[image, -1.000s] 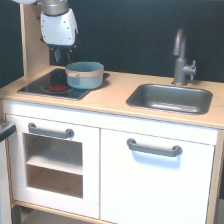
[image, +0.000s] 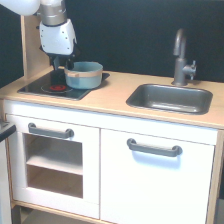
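A blue-grey pot (image: 84, 77) with a pale tan band round its rim stands at the right side of the black cooktop (image: 42, 88). From the upper left, the white-and-grey arm (image: 57, 37) reaches down over the cooktop. Its dark gripper (image: 62, 63) is just behind and left of the pot, close to the rim. Against the dark background the fingers blur, so their opening and any contact with the pot cannot be made out.
A red burner ring (image: 58, 87) shows left of the pot. Further right are a metal sink (image: 172, 98) and a grey faucet (image: 181, 58). Wooden counter (image: 116, 88) lies bare between pot and sink. Below are a windowed oven door (image: 55, 162) and a white cabinet door (image: 155, 180).
The arm has come down a little, bringing the gripper closer to the pot's rim. Little or no movement of the pot shows.
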